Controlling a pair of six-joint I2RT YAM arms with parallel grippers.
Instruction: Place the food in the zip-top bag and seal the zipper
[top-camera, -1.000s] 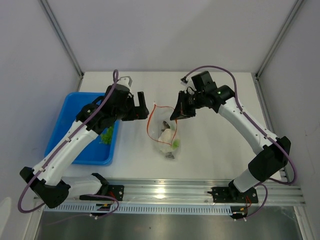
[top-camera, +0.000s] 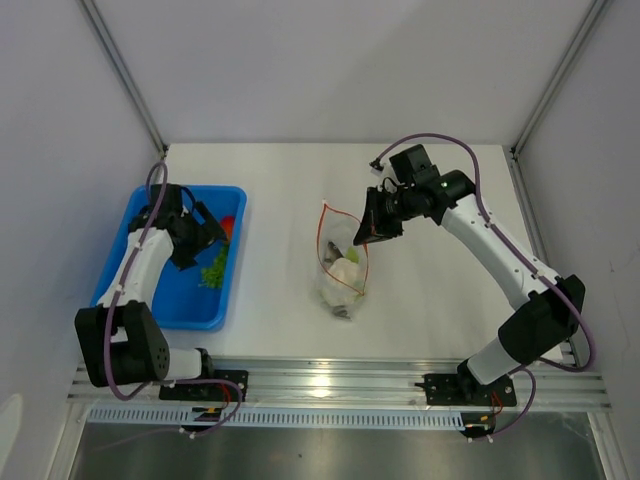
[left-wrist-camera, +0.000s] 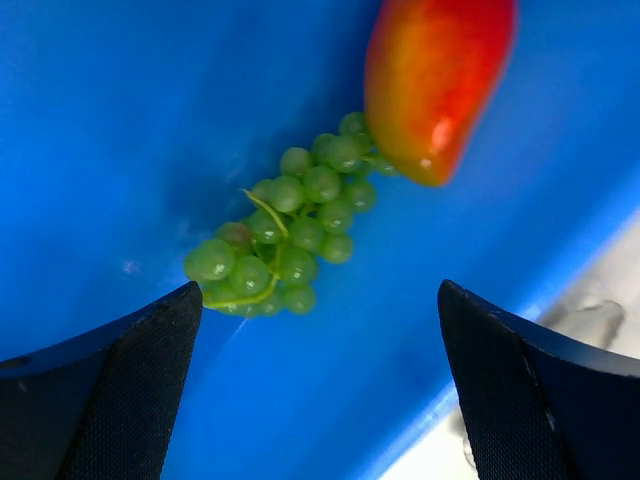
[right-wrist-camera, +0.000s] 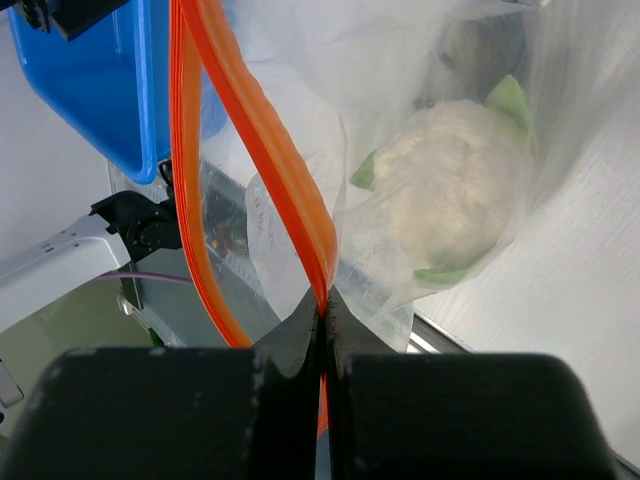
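Observation:
My left gripper stands open above the blue tray, with no food between its fingers. Below it in the left wrist view lie a bunch of green grapes and, touching the bunch's far end, a red-orange mango-like fruit. The clear zip top bag rests on the table's middle, its orange-edged mouth held apart. In the right wrist view my right gripper is shut on the bag's orange rim. Inside the bag sits a whitish cauliflower with green leaves; a dark item behind it is unclear.
Bare white table separates the tray from the bag, and the table's back and right are clear. A metal rail runs along the front edge. The tray's raised wall stands on the bag's side.
My left gripper has swung left from beside the bag to over the blue tray. The right gripper has shifted slightly right with the bag's rim, and the bag's mouth looks narrower.

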